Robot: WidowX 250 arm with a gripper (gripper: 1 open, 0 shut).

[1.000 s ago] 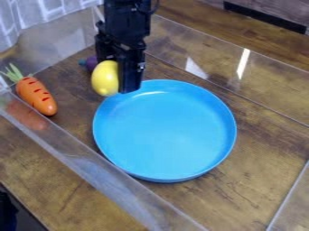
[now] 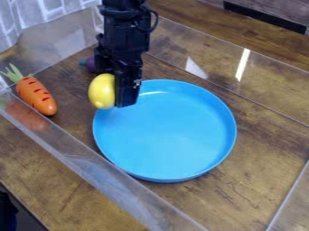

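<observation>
My black gripper (image 2: 116,79) hangs at the upper left edge of the blue plate (image 2: 164,135). A round yellow object (image 2: 104,90) is at its lower end, partly in front of the fingers. Whether the fingers are closed on it is hard to tell. An orange toy carrot (image 2: 36,96) with green leaves lies at the left, apart from the plate. A purple object (image 2: 88,64) is mostly hidden behind the gripper.
The wooden table (image 2: 254,189) is clear to the right of the plate. Clear plastic walls run along the left and near sides.
The gripper and the yellow object have moved slightly down, the object ending nearer the plate's left edge. The plate and carrot have not moved.
</observation>
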